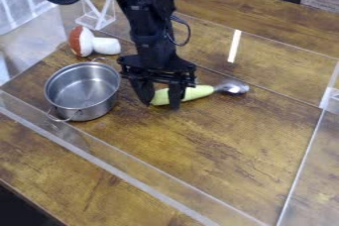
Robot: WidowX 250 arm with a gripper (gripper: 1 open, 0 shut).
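Note:
My black gripper [157,83] is lowered onto the pale green handle of a spoon, its fingers around the left part of it, hiding some of it. The spoon's silver bowl [232,88] lies at the green handle's right end. A steel pot [82,90] stands to the left of the gripper.
A red-and-white mushroom-like toy [82,44] lies at the upper left, near a white rack [98,10]. The wooden table [225,161] is clear at the front and right. Transparent panels edge it.

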